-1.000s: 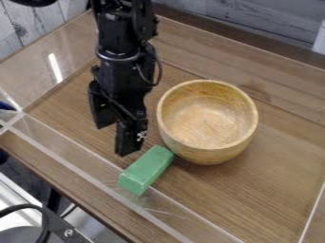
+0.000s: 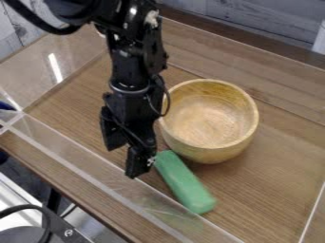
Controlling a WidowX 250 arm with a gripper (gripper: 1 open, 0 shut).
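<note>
My black gripper (image 2: 133, 147) reaches down from the top centre to just left of a green block (image 2: 183, 184), its lower finger close by the block's upper end. A tan bowl (image 2: 216, 121) stands to the right of the gripper, just above the block. The block lies on the wooden table. I cannot tell from this view whether the gripper is open or shut.
The wooden table (image 2: 273, 171) has free room at the right and at the upper left. A clear plastic edge runs along the lower left, with dark cables beyond it. A pale wall stands at the upper right.
The green block has turned, its upper end now further left and its lower end further right. The gripper has shifted slightly downward and right.
</note>
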